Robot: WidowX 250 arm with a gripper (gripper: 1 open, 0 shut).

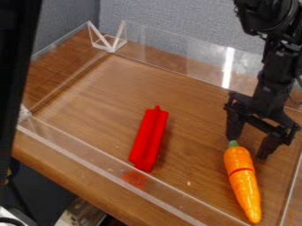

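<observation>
An orange toy carrot (243, 184) with a green top lies at the lower right of the wooden surface. My black gripper (248, 139) is low just behind the carrot's green top, its fingers spread apart, with nothing seen held. A red elongated object (148, 139) lies left of centre, apart from the gripper and the carrot.
Clear plastic walls edge the wooden surface, with a white bracket (106, 42) at the back left. The middle and back left of the surface are bare. A dark vertical shape fills the left edge of the view.
</observation>
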